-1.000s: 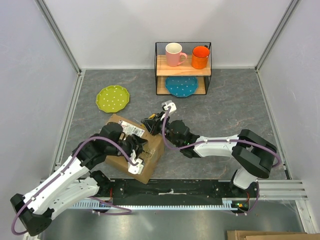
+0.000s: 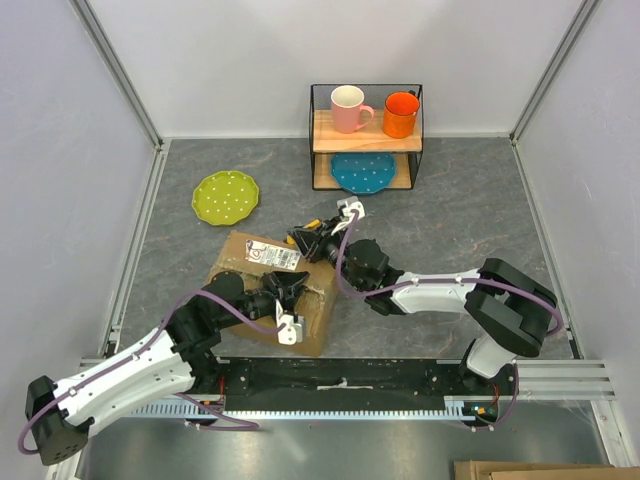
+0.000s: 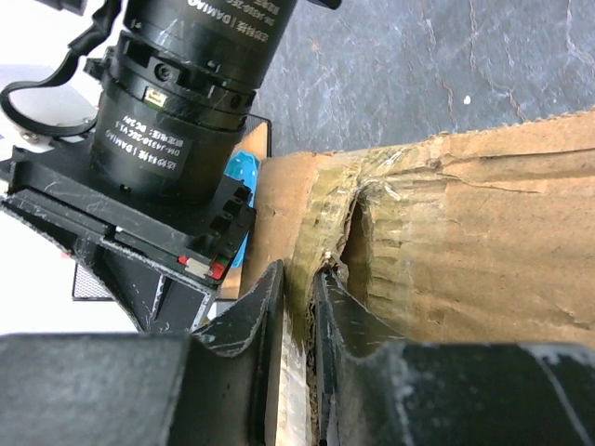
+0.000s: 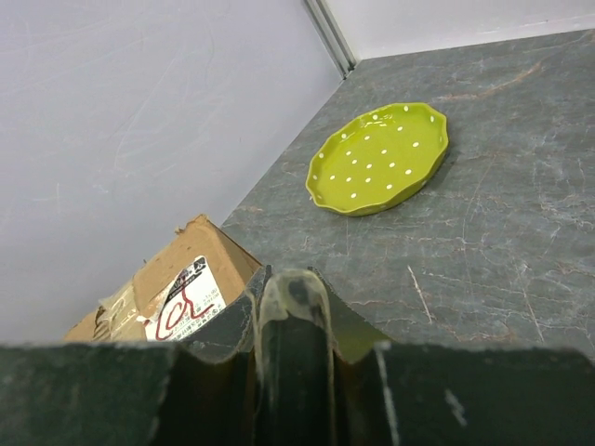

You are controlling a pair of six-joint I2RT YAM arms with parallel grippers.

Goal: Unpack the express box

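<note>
The brown cardboard box with a white shipping label lies at the left front of the table, taped across its top. My left gripper is over the box's top. In the left wrist view its fingers are shut on a taped cardboard edge, beside a dark slit in the tape. At the box's far right corner, my right gripper is shut on a yellow-and-black tool, perhaps a cutter. The tool's dark, blurred end shows between the fingers in the right wrist view; its tip is hidden.
A green dotted plate lies behind the box. At the back stands a black-framed rack with a pink mug, an orange mug and a blue plate. The table's right side is clear beyond the right arm.
The box has turned a little counterclockwise and shifted slightly right, the left gripper moving with it. My right gripper has moved a little to the right, keeping the yellow tool.
</note>
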